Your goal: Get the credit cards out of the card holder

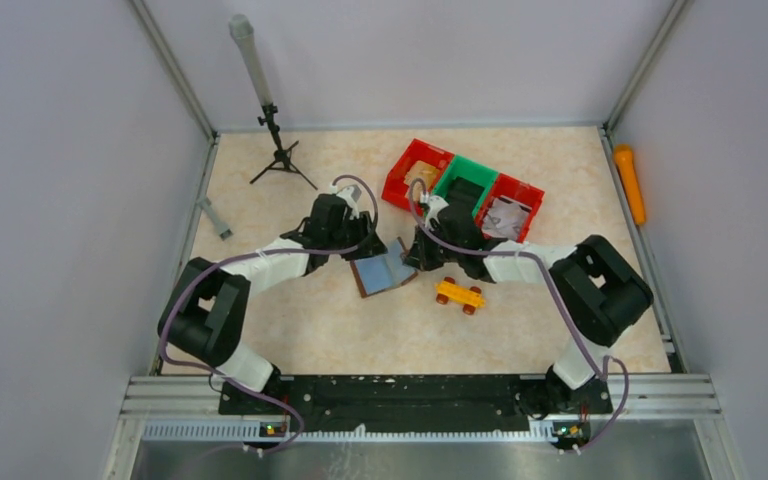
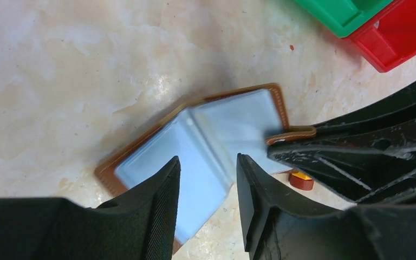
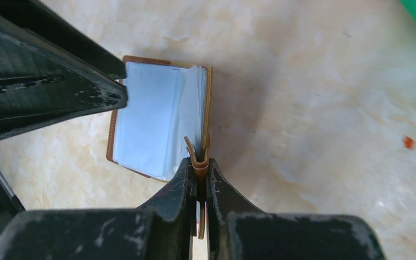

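Observation:
The card holder (image 1: 372,275), brown-edged with pale clear sleeves, is open between the two arms, its right side held up off the table by my right gripper. My right gripper is shut on its brown edge flap, which pokes up between the fingers. Over the holder's other side hangs my left gripper, part open, with nothing between its fingertips; the sleeves (image 2: 181,162) show beneath the gap. I cannot make out single credit cards in the sleeves.
Red and green bins (image 1: 470,178) stand behind the right arm. A yellow toy car (image 1: 459,295) with brown wheels sits right of the holder. At the back left is a black tripod (image 1: 281,155). The front of the table is clear.

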